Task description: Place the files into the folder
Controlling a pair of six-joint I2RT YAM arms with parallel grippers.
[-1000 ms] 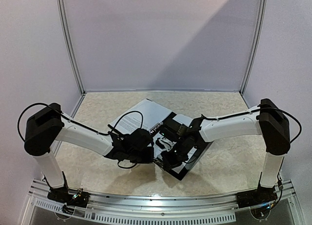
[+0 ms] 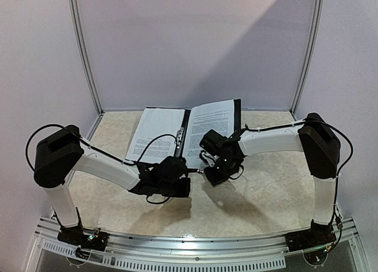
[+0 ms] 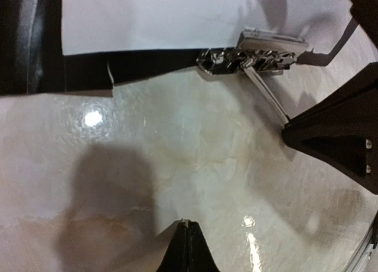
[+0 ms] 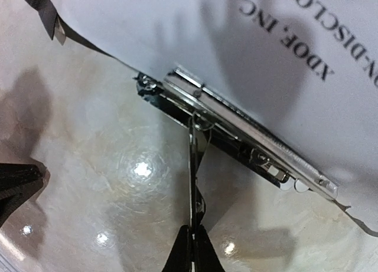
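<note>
The black folder (image 2: 237, 115) is open, its right half lifted off the table, with printed pages (image 2: 156, 127) on its left half and another printed sheet (image 2: 212, 121) on its right half. A metal clip (image 4: 254, 145) sits at the folder's near edge, along the paper's edge. My right gripper is shut on the clip's thin lever (image 4: 192, 171), which stretches between the clip and the fingertips. To the left, my left gripper is shut over bare table, apart from the folder, with nothing showing between its fingers. The right arm covers part of the right-hand page from above.
A second metal clip (image 2: 179, 136) lies along the folder's middle. The two grippers are close together at the near edge. Bare table (image 2: 266, 195) is free in front and at both sides; walls enclose the back and sides.
The folder has turned counterclockwise from its slant and now lies nearly square, farther from the front edge. My right gripper has shifted toward the back and right; the left has barely moved.
</note>
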